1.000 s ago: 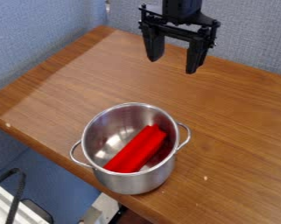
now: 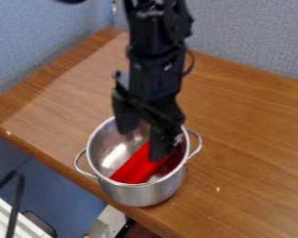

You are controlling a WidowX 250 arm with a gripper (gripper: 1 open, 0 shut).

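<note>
A steel pot (image 2: 138, 191) with two side handles stands near the front of the wooden table. Inside it lies a red elongated object (image 2: 136, 167), partly hidden by my gripper. My black gripper (image 2: 144, 125) hangs low over the pot, open, its fingers reaching down to the pot's opening around the upper part of the red object. Whether they touch it I cannot tell.
The table (image 2: 251, 102) is clear at the back, left and right. Its left edge borders a blue floor area, where white equipment with a dark cable sits at the bottom left. Grey-blue padded walls stand behind.
My gripper has moved from the back of the table forward and down to the pot. The pot and red object look unmoved.
</note>
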